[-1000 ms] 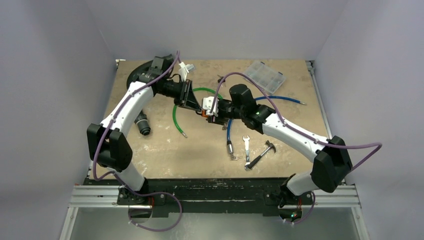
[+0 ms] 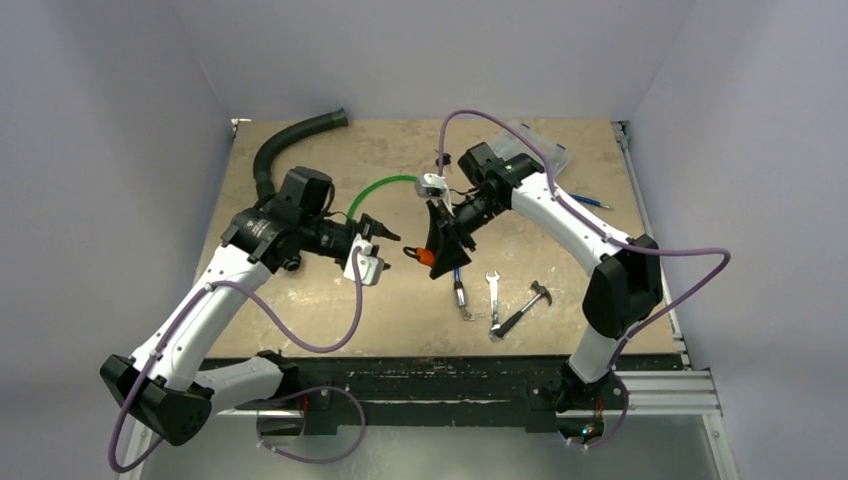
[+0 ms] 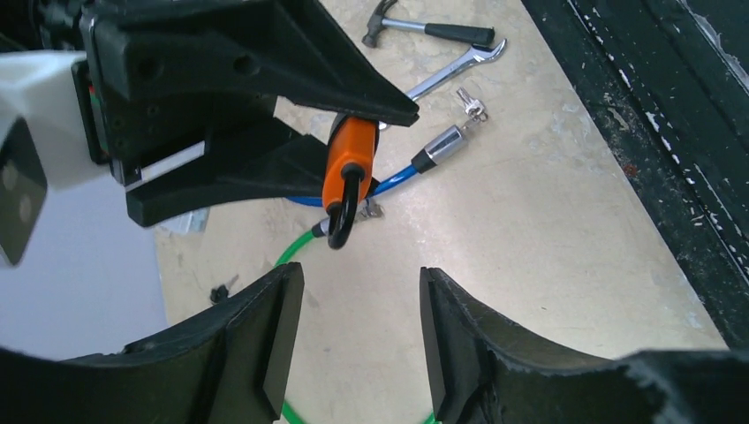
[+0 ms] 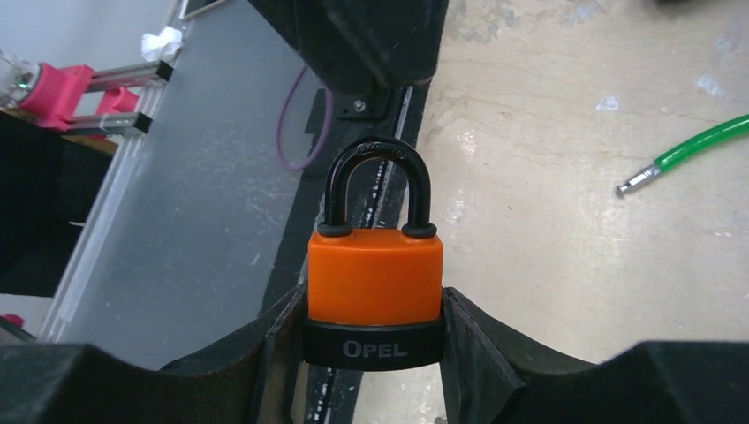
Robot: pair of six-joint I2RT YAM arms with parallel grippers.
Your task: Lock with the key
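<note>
An orange padlock with a black base band lettered OPEL is clasped by my right gripper, fingers on both sides of its body. Both legs of its black shackle meet the body. In the left wrist view the padlock hangs ahead of my left gripper, its shackle pointing toward me. The left fingers stand apart with nothing between them; in the top view that gripper is just left of the shackle, not touching. A small dark object, perhaps a key, lies on the table.
A hammer, a wrench and a blue cable end with silver keys lie front right. The green cable and black hose are behind my left arm. The front middle of the table is clear.
My left gripper has turned and moved toward the table's front. The right arm has swung and tilted its gripper, with the padlock now pointing left. The two grippers, close together before, are now apart.
</note>
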